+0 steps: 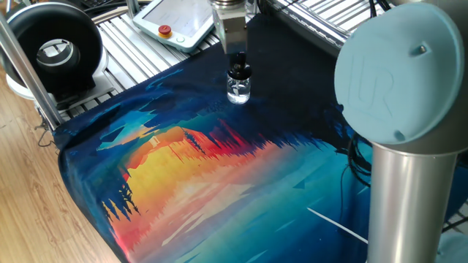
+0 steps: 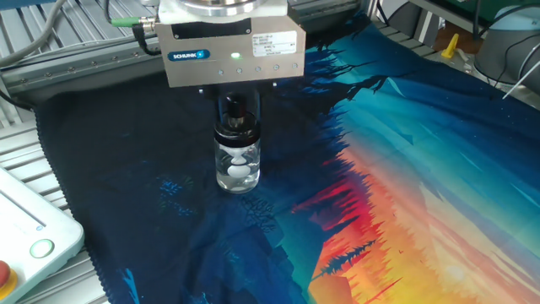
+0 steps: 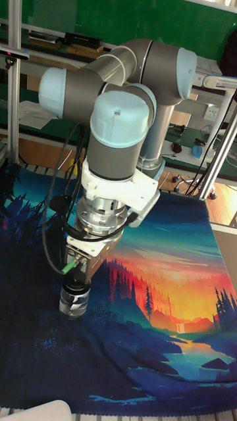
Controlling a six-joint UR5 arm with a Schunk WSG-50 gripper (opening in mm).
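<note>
A clear glass jar (image 2: 239, 172) with a black lid (image 2: 237, 135) stands upright on the printed cloth, its lower part transparent with something whitish inside. Directly above it is my gripper (image 2: 238, 114), pointing down, with its dark fingers at the jar's black top and a dark knob between them. Exterior view 1 shows the same jar (image 1: 238, 90) under the gripper body (image 1: 232, 31). Black fingers against a black lid hide whether the pads touch it. From exterior view 3, the jar (image 3: 73, 306) sits below the arm's wrist.
A mountain-landscape cloth (image 1: 212, 197) covers the table, mostly clear around the jar. A teach pendant with a red stop button (image 1: 165, 31) lies at the table's edge. A cable (image 3: 46, 239) loops beside the wrist.
</note>
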